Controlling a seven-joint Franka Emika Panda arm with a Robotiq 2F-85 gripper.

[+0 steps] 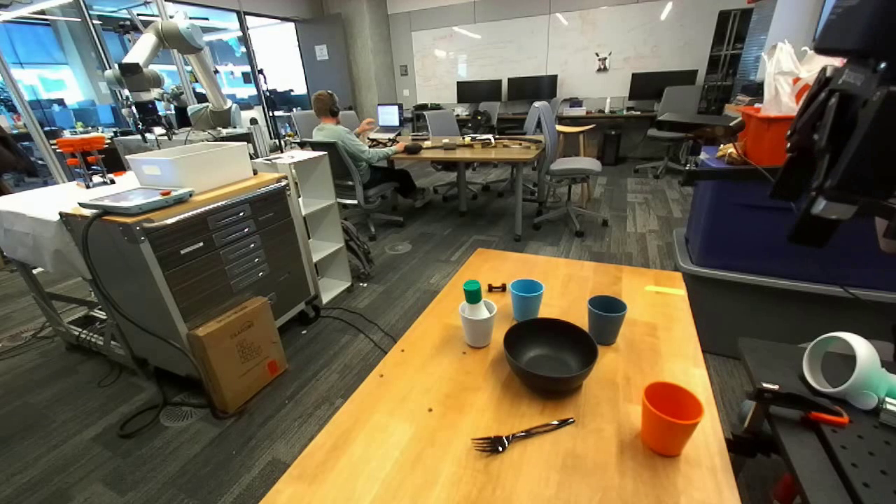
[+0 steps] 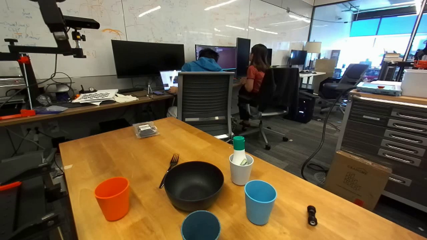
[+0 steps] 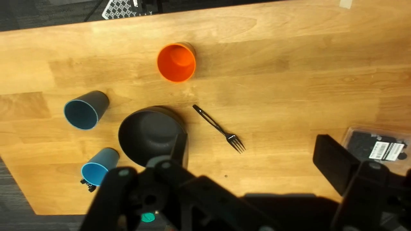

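My gripper is open above the table, its two dark fingers wide apart with nothing between them; part of it shows at the right edge of exterior view 1. A black fork (image 3: 219,129) lies flat on the wood, beside a black bowl (image 1: 550,356) that looks empty. The orange cup (image 2: 113,198) stands upright apart from the others. Near the bowl are a dark blue cup (image 1: 606,320), a light blue cup (image 1: 526,299) and a white cup (image 2: 240,172) with a green-capped bottle (image 2: 239,148) inside. The wrist view hides most of the white cup behind the gripper.
A small black dumbbell-shaped object (image 2: 312,215) lies near the light blue cup. At one end of the table is a clear plastic packet (image 2: 145,129). The wood (image 3: 277,96) between the orange cup, fork and packet is bare.
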